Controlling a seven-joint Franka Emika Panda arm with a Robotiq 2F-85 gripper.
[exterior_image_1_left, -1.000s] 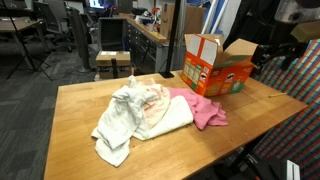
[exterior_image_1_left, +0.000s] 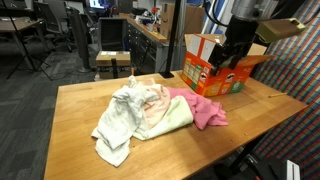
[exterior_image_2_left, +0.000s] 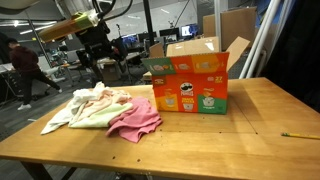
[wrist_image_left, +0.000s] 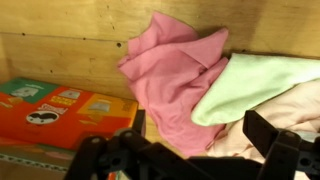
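Observation:
On the wooden table lies a loose pile of cloths: a pink cloth (wrist_image_left: 175, 75), a pale green cloth (wrist_image_left: 245, 85), a peach cloth (exterior_image_1_left: 156, 100) and a white cloth (exterior_image_1_left: 117, 125). The pink one is at the end of the pile nearest the Pringles box (exterior_image_2_left: 190, 85), whose top flaps stand up. My gripper is open above the cloths, with nothing between its fingers. In the first exterior view the gripper (exterior_image_1_left: 211, 70) appears in front of the box; in the second it hangs above the pile, apart from it.
A pencil (exterior_image_2_left: 298, 136) lies on the bare table to the right of the box. Wide free table (exterior_image_1_left: 80, 110) extends to the right of the cloths, in front of the box. Desks and chairs stand in the background.
The arm has come in from the right, moving left across the first exterior view until the gripper overlaps the box. The cloths and box have not moved.

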